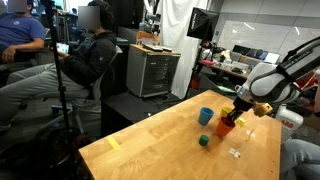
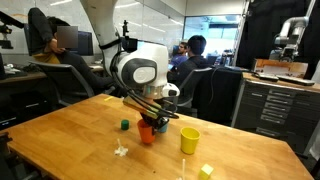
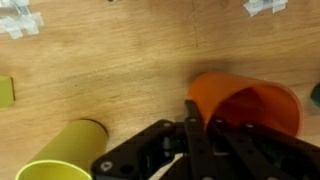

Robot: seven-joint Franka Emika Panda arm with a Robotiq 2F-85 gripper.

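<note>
An orange-red cup [image 3: 247, 100] fills the right of the wrist view, its mouth toward the camera. My gripper is shut on the cup's near wall, one finger inside the mouth and one outside. In exterior view 2 the same cup [image 2: 147, 132] hangs under the gripper [image 2: 153, 118] at or close above the table; the exact height cannot be told. A yellow cup [image 3: 68, 152] stands to the left in the wrist view, apart from the gripper. Behind the orange cup is a blue cup [image 1: 206, 115].
A small green object [image 2: 125, 125] and yellow blocks [image 2: 206, 172] lie around the cups. White tape pieces [image 2: 121, 151] mark the wooden table [image 1: 150, 150], whose left half is mostly clear. People sit beyond the table's far edge.
</note>
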